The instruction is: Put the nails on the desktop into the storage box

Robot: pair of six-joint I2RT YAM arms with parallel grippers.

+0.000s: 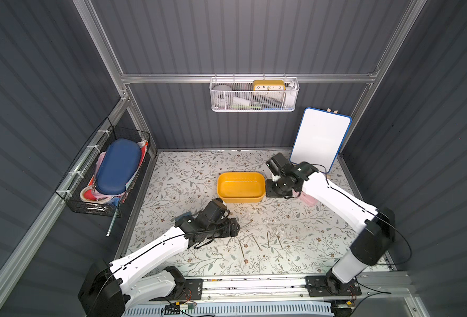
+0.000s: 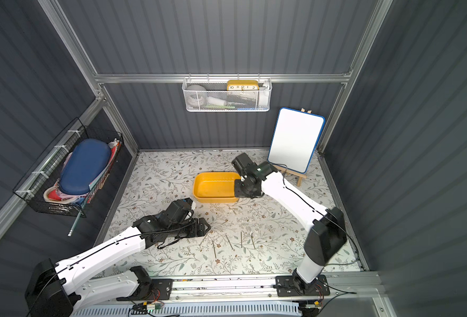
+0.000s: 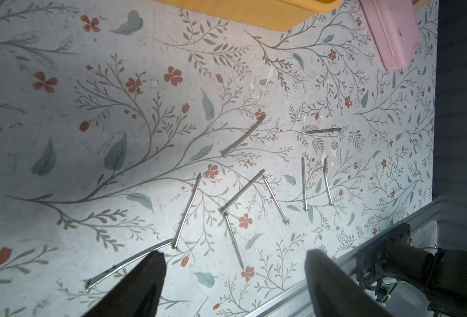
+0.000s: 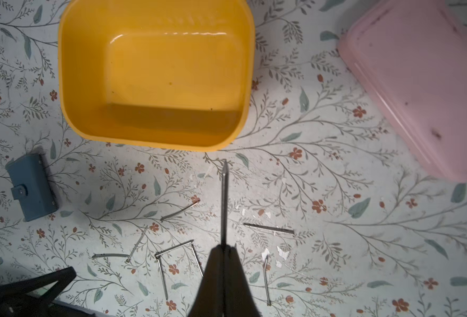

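Observation:
A thin steel nail (image 4: 224, 203) points forward from my right gripper, which is shut on it. In the right wrist view the nail's tip lies just below the near right corner of the yellow storage box (image 4: 154, 141), whose visible inside holds no nails. Several loose nails lie scattered on the desktop, among them a straight nail (image 3: 244, 136) and a bent nail (image 4: 267, 280). My left gripper stands open above the nails at the front of the desk, fingers wide apart with nothing between them.
To the right of the box lies a pink case (image 4: 423, 84); behind it stands a whiteboard (image 2: 297, 140) on an easel. A small blue case (image 4: 31, 187) lies on the left. The back left of the desktop (image 1: 180, 169) is bare.

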